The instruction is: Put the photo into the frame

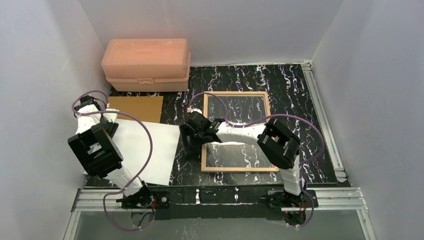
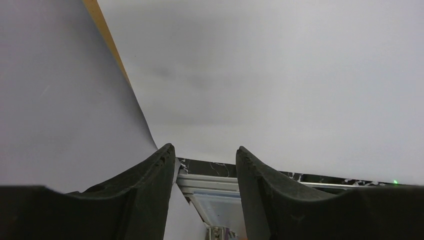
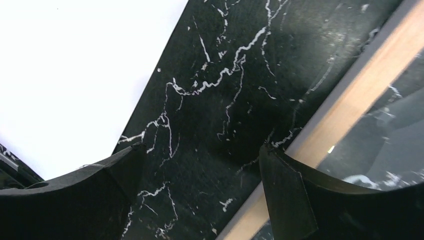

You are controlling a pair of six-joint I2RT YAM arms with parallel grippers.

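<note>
A large white sheet [image 1: 145,150], likely the photo lying face down, rests flat at the left of the dark marbled table. To its right lies the wooden frame [image 1: 239,169] with a clear pane inside. My left gripper hangs over the sheet's left part, its fingers parted and only sheet and table edge seen beyond them. Between the sheet and the frame, above the bare table, is my right gripper. Its fingers stand apart with nothing between them; the frame's wooden edge [image 3: 345,110] passes behind the right finger.
A brown board [image 1: 142,107] lies partly under the sheet at the back. Behind it stands a pinkish lidded box [image 1: 146,62]. Grey walls [image 1: 50,100] close in the sides, the left one near my left arm. Marbled table [image 1: 287,85] is free behind and right of the frame.
</note>
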